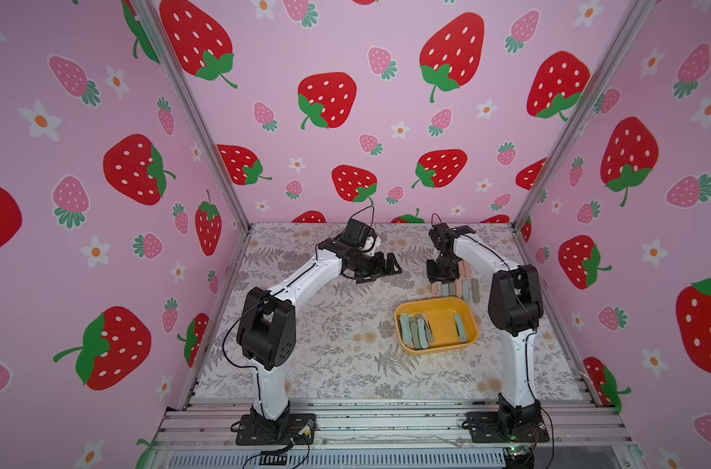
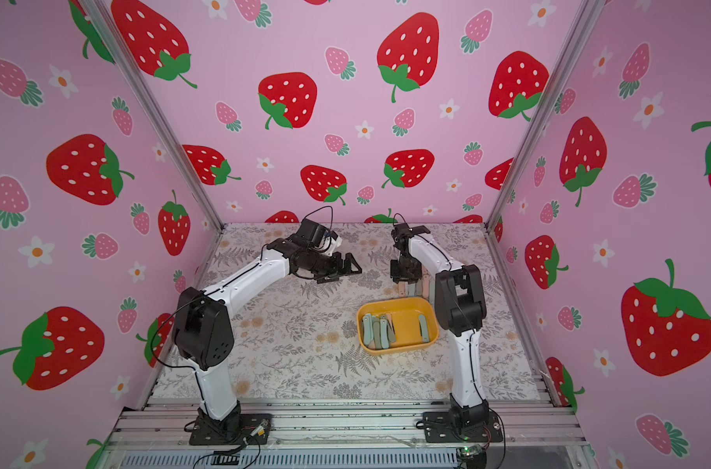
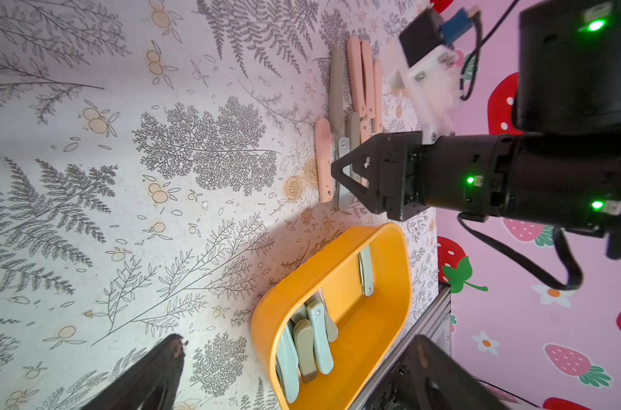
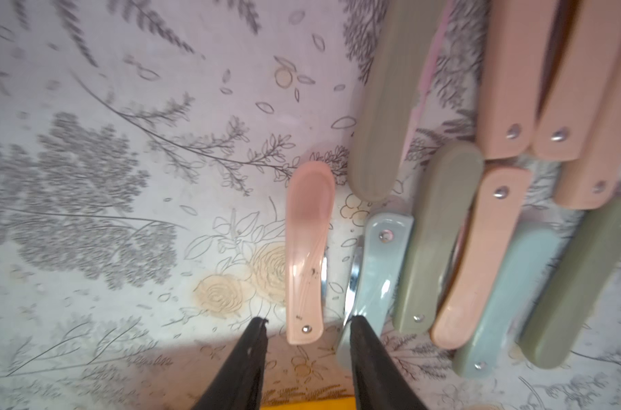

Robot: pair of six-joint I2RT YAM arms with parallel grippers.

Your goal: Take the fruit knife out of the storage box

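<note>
The yellow storage box [image 3: 259, 331] stands on the table. Bunched at one end of it are several folded fruit knives, among them a mint knife [image 3: 320, 335] and an olive one [image 3: 305, 350]; a single mint knife [image 3: 366, 270] lies near the other end. My right gripper is open and empty above the table behind the box, close over a pink knife [image 4: 309, 253] lying outside it. To the left, my left gripper [image 1: 389, 265] hangs open, its fingers [image 3: 150, 372] wide apart with nothing held.
Beyond the box, several more knives lie in rows on the patterned table, such as an olive knife [image 4: 439, 235] and a pink one [image 4: 483, 256]. They sit close together, some touching. Left of the box the table [image 1: 316, 351] is bare.
</note>
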